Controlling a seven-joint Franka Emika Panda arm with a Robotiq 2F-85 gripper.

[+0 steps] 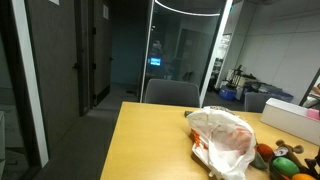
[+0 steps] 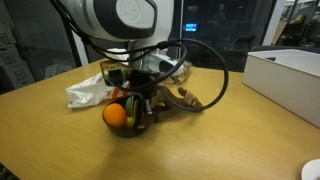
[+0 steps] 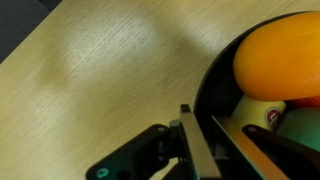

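A dark round bowl with fruit in it fills the right of the wrist view. My gripper is at the bowl's near wall, shut on its rim. Inside are an orange, a pale yellow fruit with a sticker, a green one and a bit of red. Exterior view 2 has the bowl on the table, the orange at its left and my gripper at its right side. The arm hides part of the bowl there.
A crumpled white plastic bag lies beside the bowl on the wooden table. At the right stands a long white box. The table's front is bare, apart from a white item at the right edge.
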